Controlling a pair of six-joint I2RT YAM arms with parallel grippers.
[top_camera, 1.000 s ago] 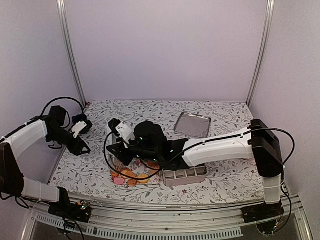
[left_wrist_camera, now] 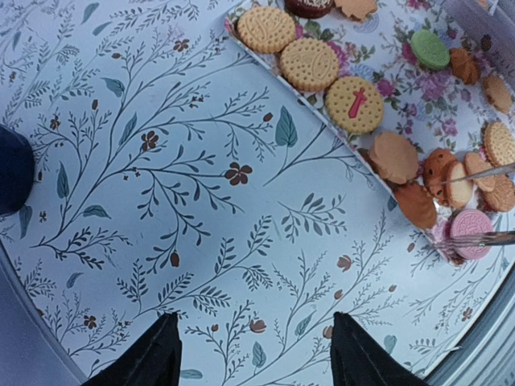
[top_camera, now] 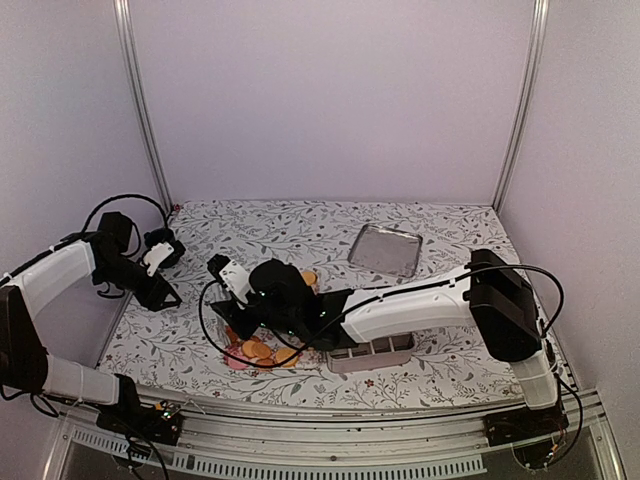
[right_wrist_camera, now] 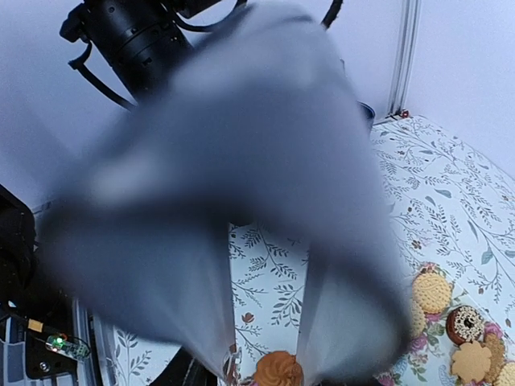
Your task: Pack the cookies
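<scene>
Cookies lie on a floral tray: sandwich biscuits [left_wrist_camera: 309, 63], a pink one [left_wrist_camera: 470, 234], a green one [left_wrist_camera: 429, 48], among others. My left gripper is open above bare table, left of the tray. My right gripper [top_camera: 236, 312] hangs over the cookies, open, with a swirled brown cookie [right_wrist_camera: 278, 368] visible between its tips in the right wrist view. A large blurred pale shape fills much of that view. Metal tongs or prongs [left_wrist_camera: 475, 240] reach over the tray's lower right in the left wrist view.
A compartmented box [top_camera: 368, 360] stands right of the cookies, partly under my right arm. An empty metal tray [top_camera: 385, 249] lies at the back right. A dark container [left_wrist_camera: 11, 170] stands at the left. The back of the table is clear except for the metal tray and the dark container.
My right arm and gripper have shifted to the left over the last second, uncovering more of the cookies. My left arm stays where it was.
</scene>
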